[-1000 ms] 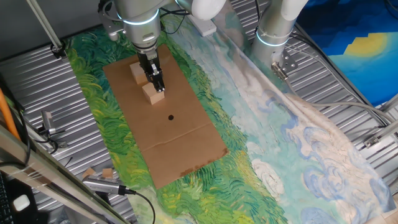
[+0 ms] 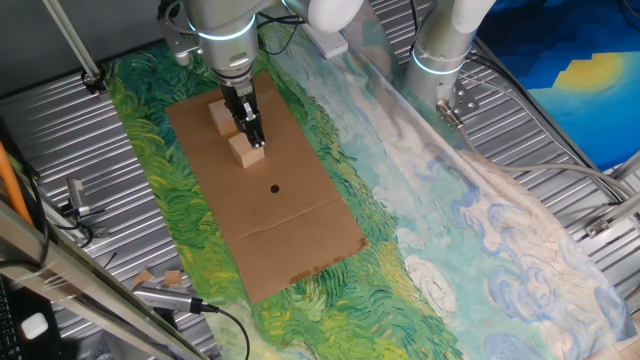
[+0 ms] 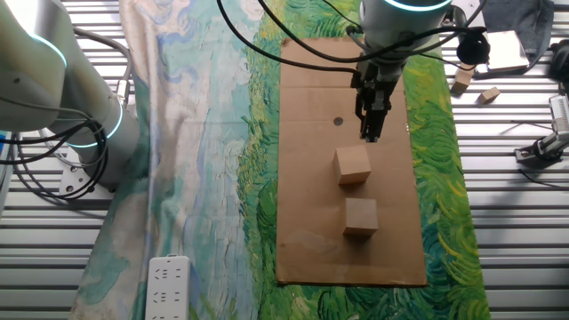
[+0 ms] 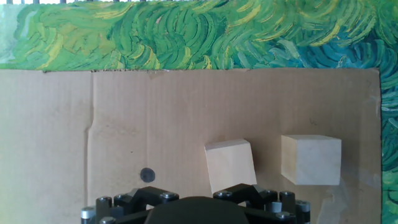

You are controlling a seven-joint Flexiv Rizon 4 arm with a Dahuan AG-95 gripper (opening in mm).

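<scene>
Two pale wooden cubes rest apart on a brown cardboard sheet [image 2: 290, 235]. In the wrist view, the cube nearer the dark round spot [image 4: 147, 175] is slightly turned [image 4: 230, 165], its lower edge partly covered by my gripper's black linkage; the other cube [image 4: 311, 160] sits to its right. In exterior view 1, my gripper [image 2: 257, 144] overlaps the upper right of the nearer cube [image 2: 244, 153] and partly hides the farther cube [image 2: 222, 117]. Exterior view 2 shows the gripper [image 3: 371, 138] pointing down, just behind the nearer cube [image 3: 352, 165]. Its finger spacing is unclear.
Bare cardboard lies beyond the round spot. Small wooden pieces [image 2: 173, 278] lie off the painted cloth [image 2: 430, 230], near a metal cylinder [image 2: 165, 298]. My arm's base [image 2: 440, 60] stands at right. A white power strip [image 3: 168, 286] lies on the cloth.
</scene>
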